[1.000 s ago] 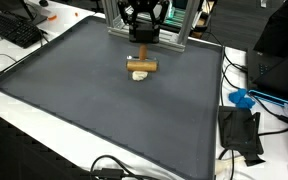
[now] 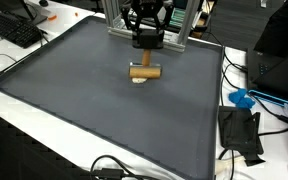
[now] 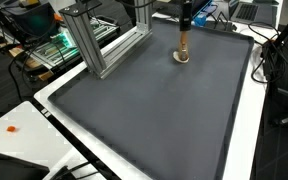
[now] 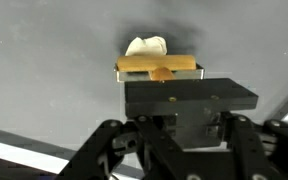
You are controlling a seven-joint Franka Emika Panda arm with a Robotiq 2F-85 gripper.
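Below my gripper (image 2: 147,32) is a wooden tool (image 2: 144,71), with a light-brown crosswise cylinder and a short upright stem. It stands over the dark mat in exterior view 1. The wrist view has the cylinder (image 4: 156,63) crosswise, partly behind a flat black block (image 4: 189,96) that hides my fingertips. A pale, roundish piece (image 4: 146,46) lies on the mat just beyond the cylinder. In exterior view 2 the tool (image 3: 183,42) is close above the pale piece (image 3: 180,58); whether they touch is unclear. The fingers' grip on the tool is hidden.
The grey mat (image 2: 94,100) is mostly bare. A silver-grey metal frame (image 2: 189,50) stands behind the tool. A keyboard (image 2: 12,28) is at the far left; a blue object (image 2: 241,98) and a black item (image 2: 239,130) with cables lie at the right.
In exterior view 1 the gripper and wooden tool have moved slightly down and right together. The cylinder now covers more of the pale piece, which was more visible before.
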